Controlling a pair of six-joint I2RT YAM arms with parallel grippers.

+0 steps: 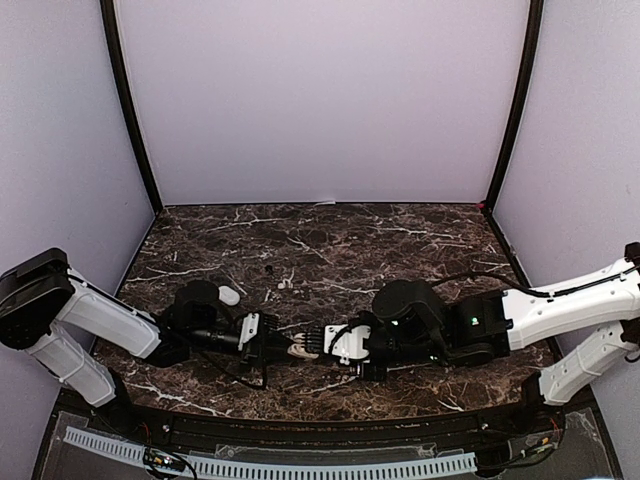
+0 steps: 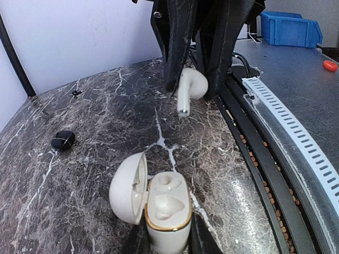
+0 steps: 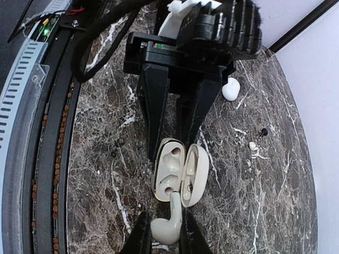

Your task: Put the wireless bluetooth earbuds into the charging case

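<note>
The open white charging case (image 2: 168,211) is held upright in my left gripper, its lid (image 2: 127,188) swung to the side and two hollows facing up. A white earbud (image 3: 164,229) is in my right gripper, stem pointing toward the case. In the right wrist view the stem overlaps the near end of the case; in the left wrist view the earbud sits above and beyond it, apart from the hollows. Both grippers are shut on these things. In the top view they meet near the table's front middle.
The marble table (image 1: 330,240) is clear at the back. A white oval piece (image 3: 231,89), a black oval piece (image 2: 63,140) and small bits lie on it. A metal rail (image 2: 286,143) runs along the front edge.
</note>
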